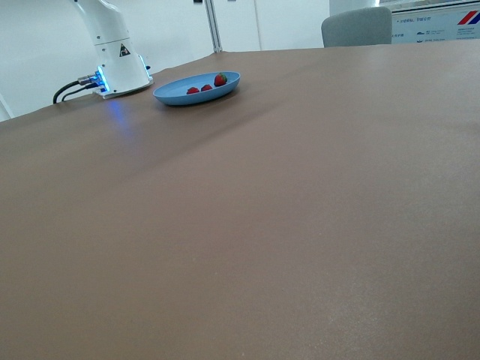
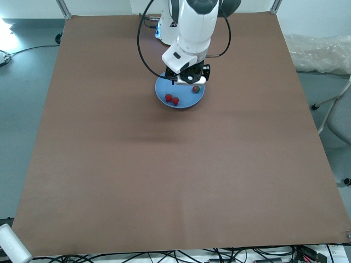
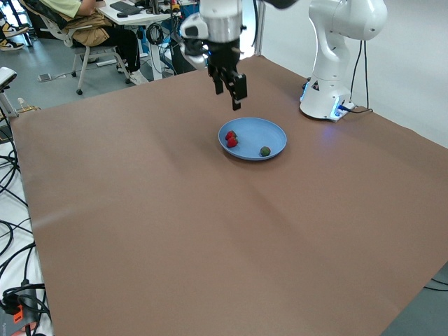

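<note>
A blue plate [image 3: 252, 129] holds several strawberries: two red ones [image 3: 232, 142] close together and one [image 3: 265, 151] showing its green top, apart from them. The same plate [image 1: 172, 91] lies near my arm's base in the top view. My black gripper [image 3: 229, 91] hangs above the table beyond the plate in the right view, nothing visible held in it; whether its fingers are open or shut is unclear. In the left view the gripper is largely hidden behind the white wrist.
The brown table [image 2: 181, 175] is otherwise clear. Cables run just off its near edge in the left view [image 2: 219, 254]. A chair [image 2: 340, 115] stands off the table's right side, and a person sits at a desk in the right view.
</note>
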